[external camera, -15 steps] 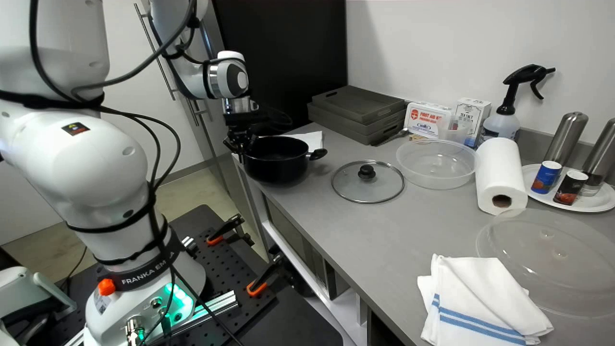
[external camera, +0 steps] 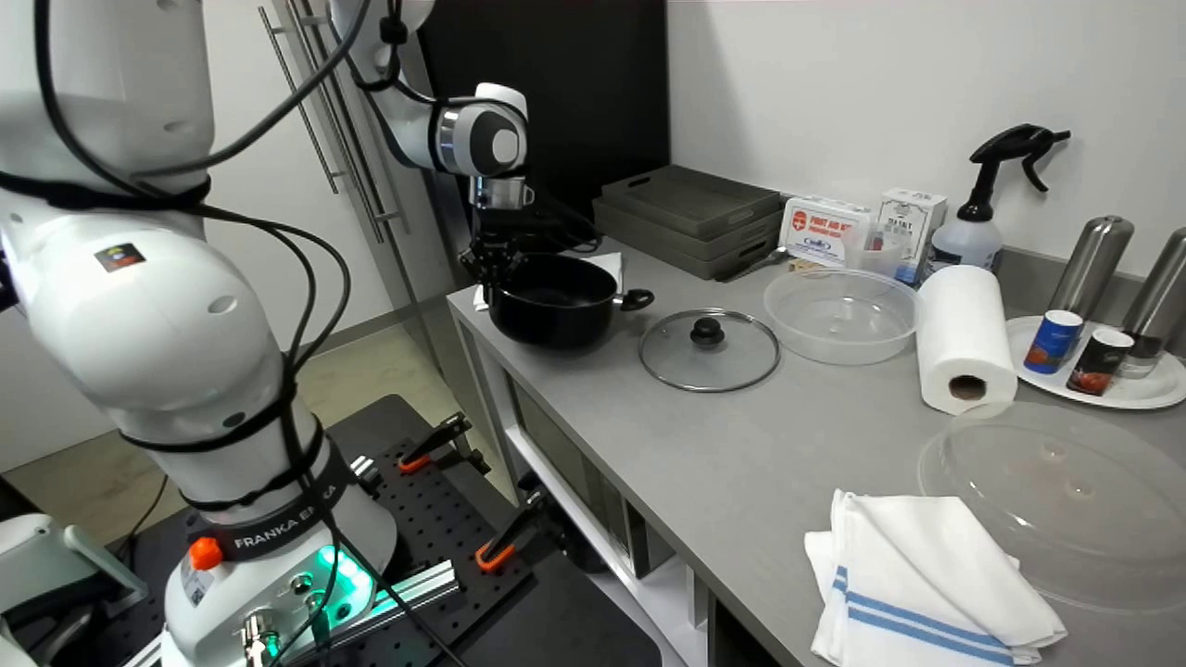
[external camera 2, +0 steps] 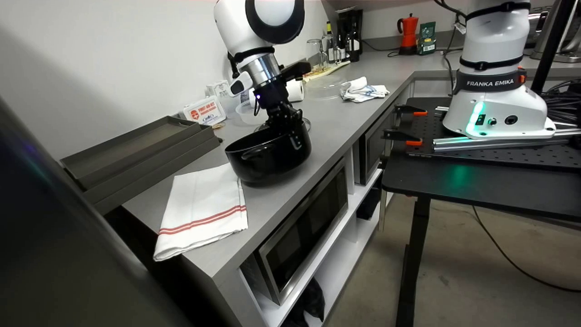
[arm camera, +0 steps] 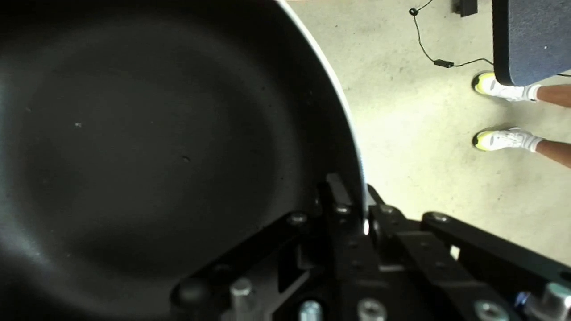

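Note:
A black pot (external camera: 556,322) is at the far end of the counter, close to its front edge. My gripper is shut on the pot's rim, one finger inside the wall and one outside. In the second exterior view the pot (external camera 2: 272,163) looks slightly tilted; whether its base touches the counter cannot be made out. The wrist view shows an empty dark interior apart from small specks. A glass lid with a black knob (external camera: 708,337) lies flat on the counter, to the right of the pot in the first exterior view.
A white towel with red stripes (external camera 2: 201,207) lies beside the pot. Stacked grey trays (external camera: 689,217), a clear plastic bowl (external camera: 839,317) and a paper towel roll (external camera: 965,333) stand along the back. Mid-counter is bare; a blue-striped towel (external camera: 923,578) lies nearer.
The arm and pot have moved together rightward in the first exterior view, farther in from the counter's front edge and closer to the glass lid, which has stayed put.

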